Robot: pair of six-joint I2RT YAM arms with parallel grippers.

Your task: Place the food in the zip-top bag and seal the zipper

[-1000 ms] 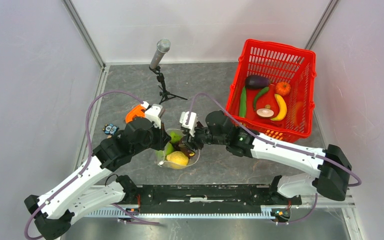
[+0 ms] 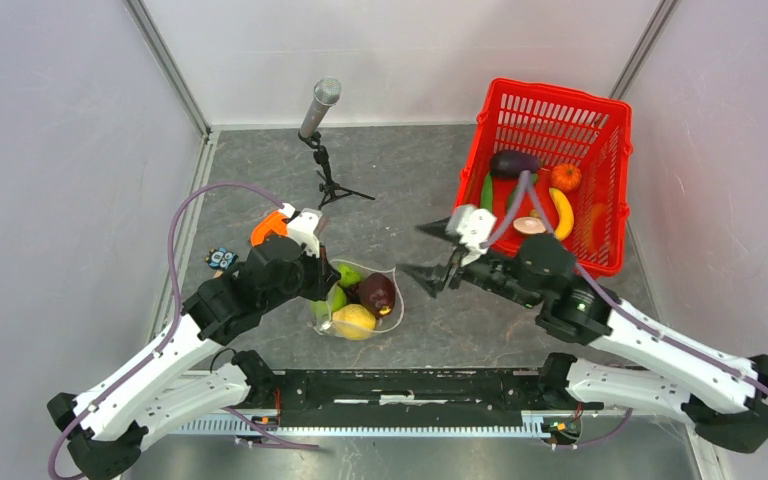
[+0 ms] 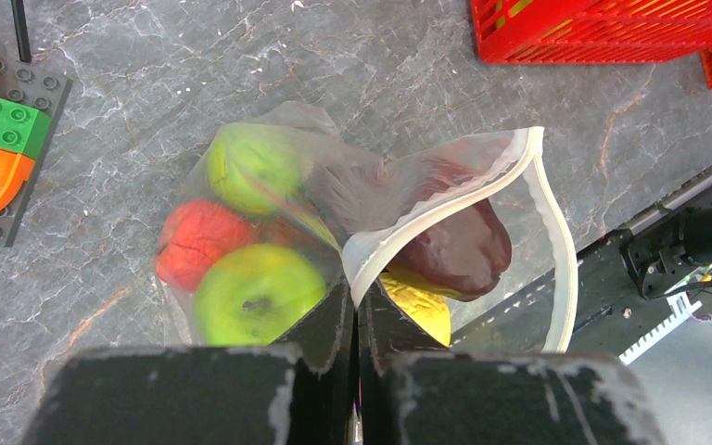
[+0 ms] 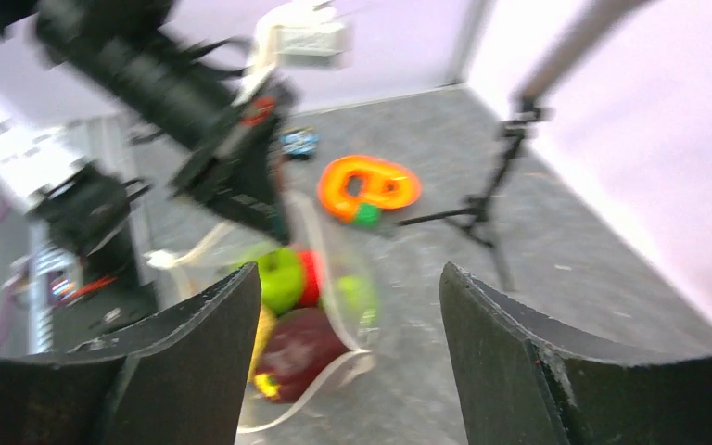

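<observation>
The clear zip top bag lies open on the grey floor, its white zipper rim gaping to the right. Through the film show a red item, a green apple and another green fruit. Nearer the mouth are a dark purple eggplant and a yellow lemon-like item. My left gripper is shut on the bag's rim. My right gripper stands open to the right of the bag, nothing between its fingers; its wrist view is blurred.
A red basket at the right holds several items, including a banana, an eggplant and a pumpkin. A microphone on a tripod stands behind the bag. Orange and green toy pieces lie to the left.
My right gripper has moved from over the bag's mouth to the right, its fingers now spread. The eggplant in the bag shows more fully. My left arm is about where it was.
</observation>
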